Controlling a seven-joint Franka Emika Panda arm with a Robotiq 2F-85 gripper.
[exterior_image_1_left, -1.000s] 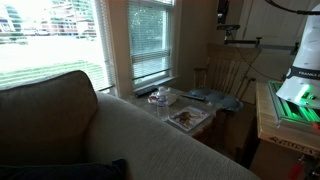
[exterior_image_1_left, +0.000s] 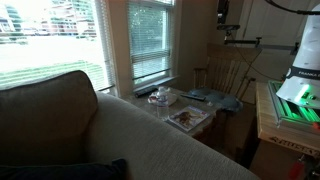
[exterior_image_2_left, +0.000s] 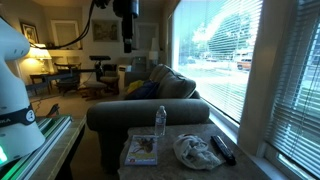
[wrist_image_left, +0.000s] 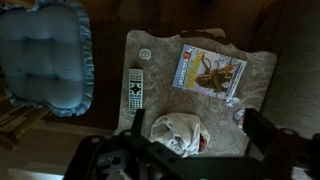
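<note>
My gripper stands open, its two dark fingers wide apart at the bottom of the wrist view with empty space between. It hangs high above a small stone-topped table (wrist_image_left: 160, 65). On that table lie a flat picture case with a mammoth-like animal (wrist_image_left: 208, 72), a grey remote (wrist_image_left: 135, 92) and a crumpled white cloth or bag (wrist_image_left: 180, 132). A clear bottle (exterior_image_2_left: 160, 121) stands upright behind the picture case in the second exterior view. There the gripper (exterior_image_2_left: 127, 45) is well above the tabletop, touching nothing.
A couch (exterior_image_2_left: 185, 92) borders the table's far side, and window blinds (exterior_image_2_left: 292, 118) rise along the right. A chair with a blue-grey cushion (wrist_image_left: 45, 60) sits close to the table. Bare tabletop shows between the remote and picture case.
</note>
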